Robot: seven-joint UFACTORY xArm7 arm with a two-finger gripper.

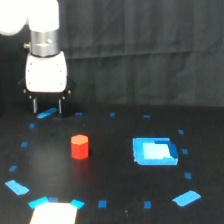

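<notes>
My gripper (48, 106) hangs at the upper left, pointing down, its two fingers spread with nothing visible between them. On the dark table, nearer the camera and to the right of the gripper, sits a red block (79, 147) that looks six-sided. The gripper and the block are well apart. Farther right lies a blue square tray or frame (138, 152) with a white and light-blue middle. What that middle is cannot be made out.
Small blue marks dot the table, with larger blue tape pieces (186, 198) at the front right and (16, 187) left. A bright pale object (54, 213) is cut off by the bottom edge. Bare table separates block and tray.
</notes>
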